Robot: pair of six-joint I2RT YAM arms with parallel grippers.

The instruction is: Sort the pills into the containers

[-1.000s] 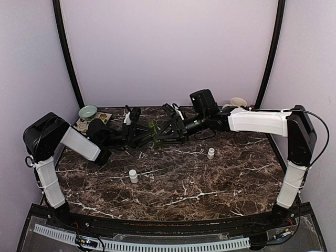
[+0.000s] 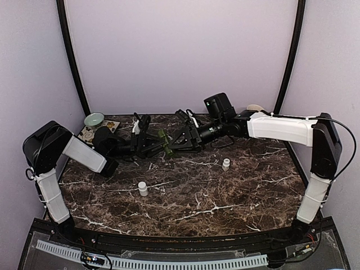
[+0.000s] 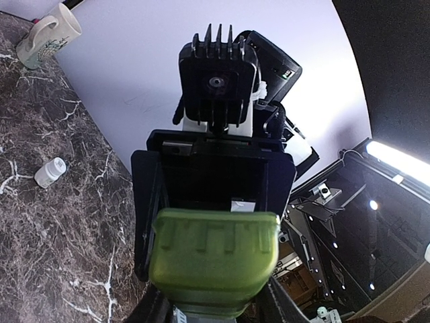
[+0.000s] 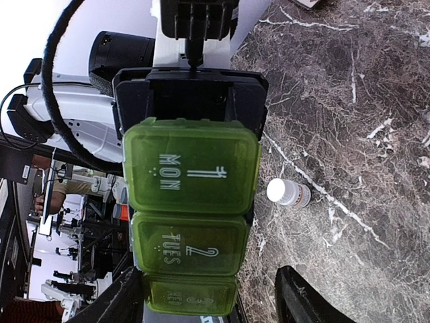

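A green translucent pill organizer [image 2: 165, 144] is up off the table, upright between the two arms. In the right wrist view its lids [image 4: 191, 166] read MON and TUES, with a third below. My left gripper is shut on the organizer, whose end shows between its fingers. From the other side, my right gripper stands open around it, with a clear gap to one finger [image 4: 302, 299]. One white pill bottle [image 2: 143, 189] stands on the table at front left. Another white bottle [image 2: 226, 164] stands to the right. No loose pills are visible.
At back left, a pale green bowl [image 2: 94, 120] rests by a patterned mat [image 2: 107, 127]. A mug [image 3: 54, 35] appears in the left wrist view. Part of a pale round object [image 2: 255, 107] shows behind the right arm. The front-centre marble table [image 2: 185, 214] is clear.
The right arm's upper links have shifted slightly to the right, now covering more of the pale object at the back. The organizer and left arm look almost unmoved.
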